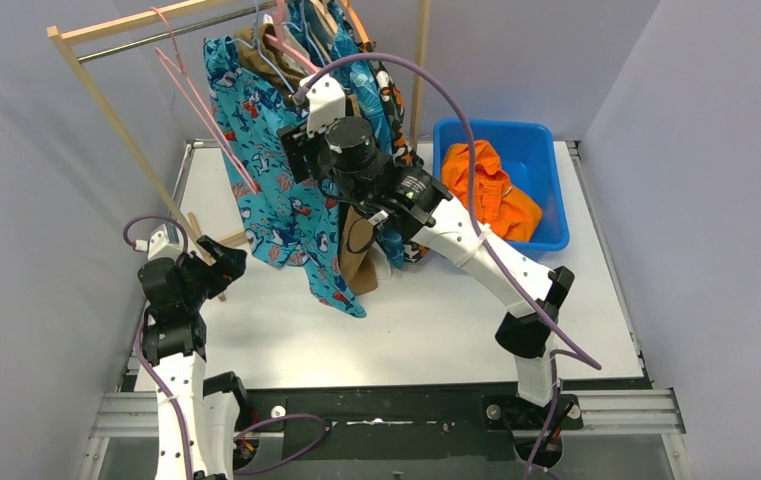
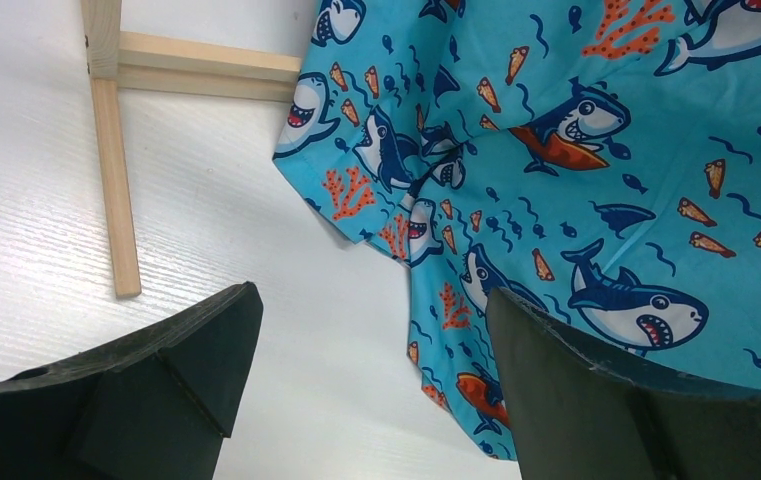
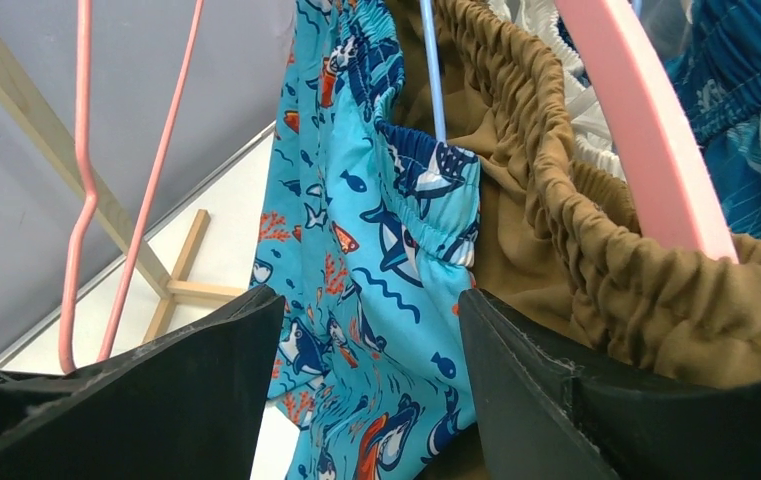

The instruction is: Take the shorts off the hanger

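Turquoise shark-print shorts [image 1: 278, 220] hang from a light-blue hanger [image 3: 431, 70] on the rack. In the right wrist view their gathered waistband [image 3: 434, 190] droops near that hanger. My right gripper is open, with the shorts' fabric visible in the gap between its fingers; whether it touches them I cannot tell. Low at the left, my left gripper [image 1: 231, 258] stands open beside the hanging legs. The left wrist view shows the shorts [image 2: 596, 200] beyond its fingertips, partly covered by the right finger.
An empty pink hanger [image 1: 206, 115] hangs left of the shorts. Brown shorts [image 3: 556, 190] on a pink hanger crowd their right side, with more garments behind. A blue bin [image 1: 554, 200] holds orange clothing [image 1: 486, 190]. The front of the white table [image 1: 436, 340] is clear.
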